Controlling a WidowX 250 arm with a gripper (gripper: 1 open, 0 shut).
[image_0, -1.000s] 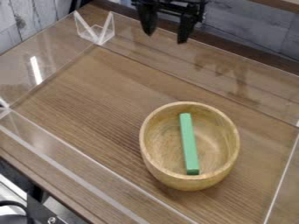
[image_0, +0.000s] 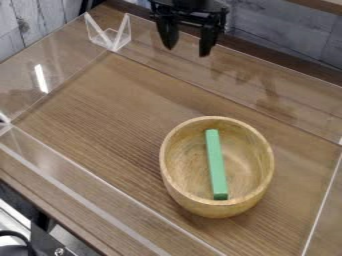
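Observation:
My black gripper (image_0: 189, 36) hangs at the top centre of the camera view, open, high above the far part of the wooden surface. A round tan bowl (image_0: 178, 175) sits at the lower right, with a long green bar (image_0: 215, 152) lying lengthwise inside it. Nothing shows between the gripper's fingers.
A clear V-shaped plastic piece (image_0: 110, 30) stands at the upper left near the back edge. The middle and left of the wooden surface (image_0: 94, 120) are otherwise clear. Dark cables or parts lie at the lower left corner.
My gripper has shifted slightly left at the top of the view. The bowl and green bar have not moved.

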